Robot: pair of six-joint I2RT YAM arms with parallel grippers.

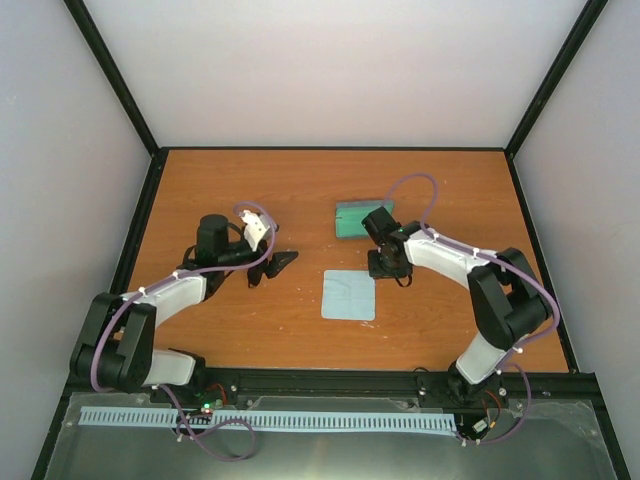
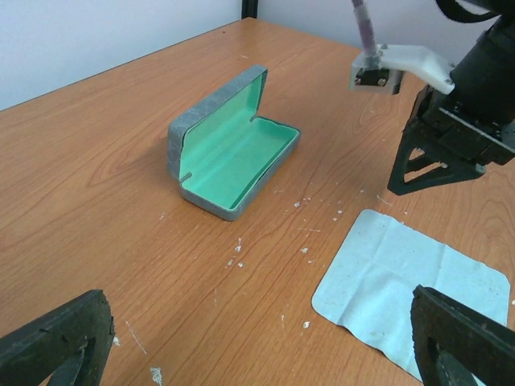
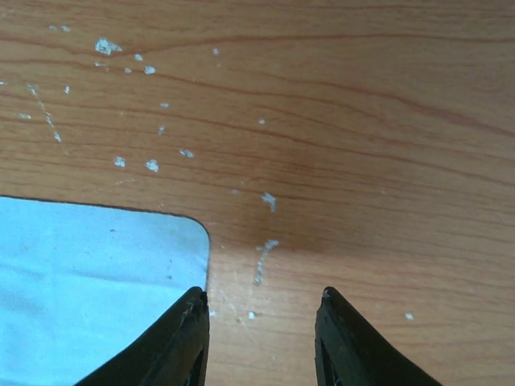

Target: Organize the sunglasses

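Note:
A glasses case [image 2: 229, 181] with a grey shell and green lining lies open and empty at the back centre of the table, also seen in the top view [image 1: 352, 222]. In front of it lies a light blue cloth [image 1: 348, 295], flat. My left gripper [image 1: 270, 268] is open at left of the cloth, nothing between its fingers. My right gripper is open above the table just beside the cloth's right corner, with only bare wood between its fingers. I see no sunglasses.
The wooden table [image 1: 220, 330] is otherwise bare apart from small white flecks. Walls and dark frame rails surround it. Free room lies behind the left arm and at the right.

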